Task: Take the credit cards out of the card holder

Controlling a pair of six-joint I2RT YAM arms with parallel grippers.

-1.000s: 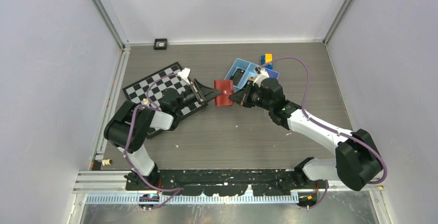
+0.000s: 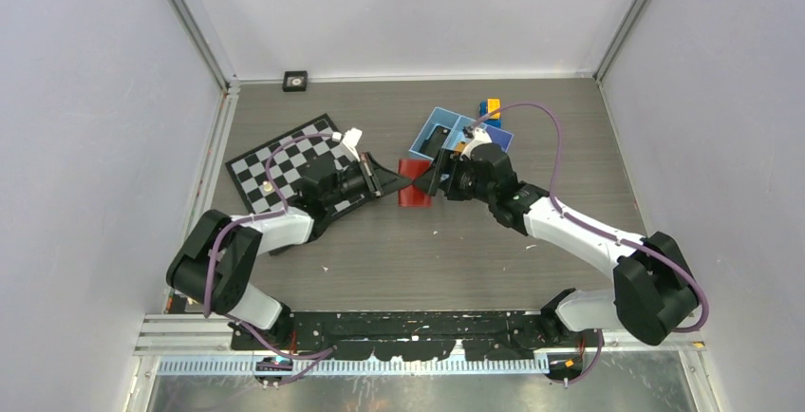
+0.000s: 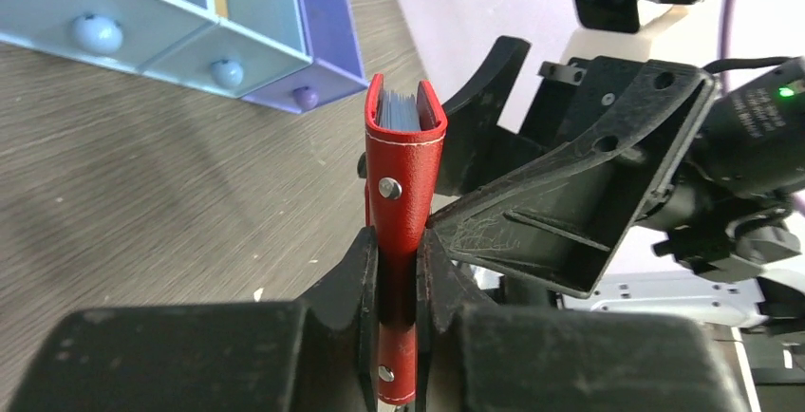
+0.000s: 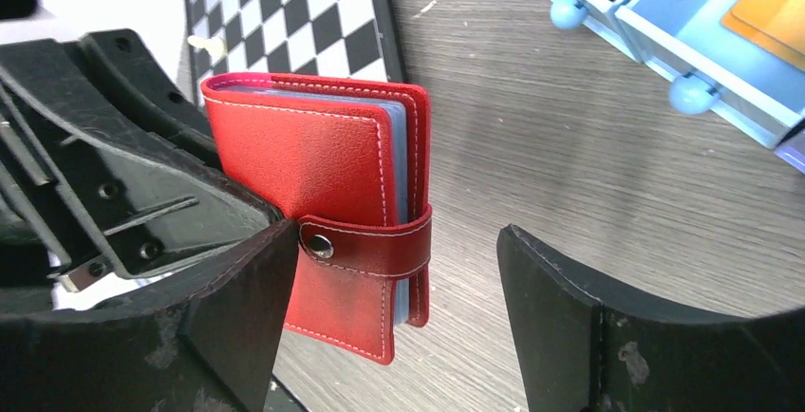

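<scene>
A red leather card holder (image 4: 304, 170) is held up off the table, its strap (image 4: 365, 248) with a metal snap lying across the opening edge and clear card sleeves (image 4: 400, 175) showing between the covers. My left gripper is shut on the holder, gripping it through its thickness. In the right wrist view the left gripper's black fingers (image 4: 142, 175) cover the holder's left side. My right gripper stands open around the strap side, the holder nearer its left finger (image 4: 237, 298), with a gap to its right finger (image 4: 541, 298). Orange cards lie outside the holder, in the blue tray.
A blue compartment tray (image 2: 424, 134) stands behind the right gripper, with yellow and blue blocks (image 2: 492, 108) beyond it. The chessboard (image 2: 275, 170) lies under the left arm. A small black box (image 2: 295, 81) sits at the back. The front middle table is clear.
The left gripper and the card holder have shifted slightly right and toward the front. The right gripper's fingers have opened at the holder's strap side.
</scene>
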